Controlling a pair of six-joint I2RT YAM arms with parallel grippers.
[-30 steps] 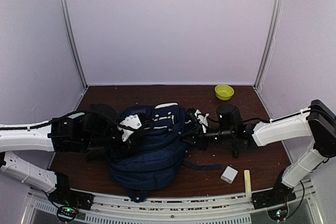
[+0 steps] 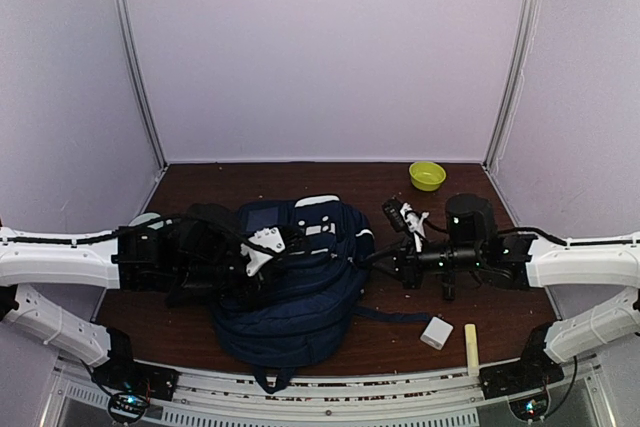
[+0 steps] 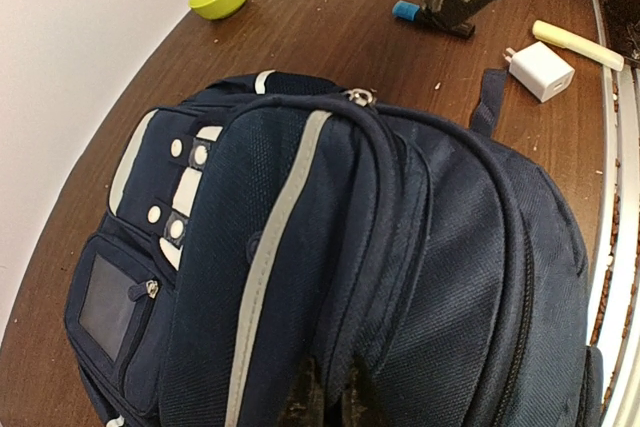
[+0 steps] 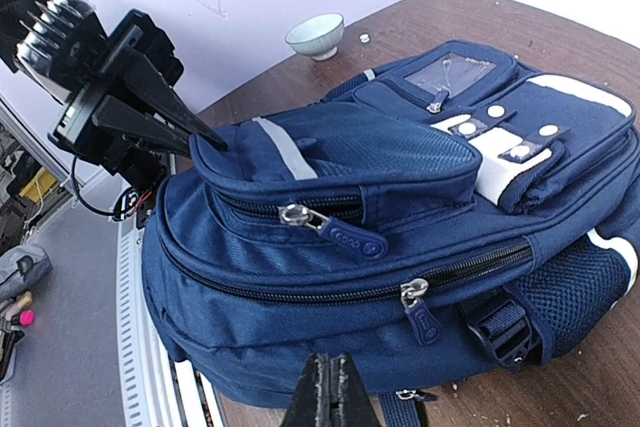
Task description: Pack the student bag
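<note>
The dark blue backpack [image 2: 285, 322] lies on the table with its front pocket facing up. On its main zipper the pull [image 4: 421, 319] hangs free, to the left of my right gripper. That gripper is shut with nothing between its fingers and stands apart from the bag's right side. A second pull [image 4: 345, 235] hangs from the front pocket's zipper. My left gripper is shut on the front pocket's fabric near the bag's lower end; in the right wrist view its fingertips [image 4: 207, 134] press into that pocket.
A white charger [image 2: 436, 333] and a pale yellow stick [image 2: 471, 349] lie at the front right, a blue-capped marker [image 3: 408, 12] beneath the right arm. A yellow-green bowl [image 2: 427, 175] stands at the back right, a pale bowl [image 4: 316, 36] beyond the bag's left.
The fingers of my right gripper closed at the backpack's main zipper but did not catch its pull. My right gripper has drawn away to the right from the bag. The backpack and left gripper have shifted slightly right.
</note>
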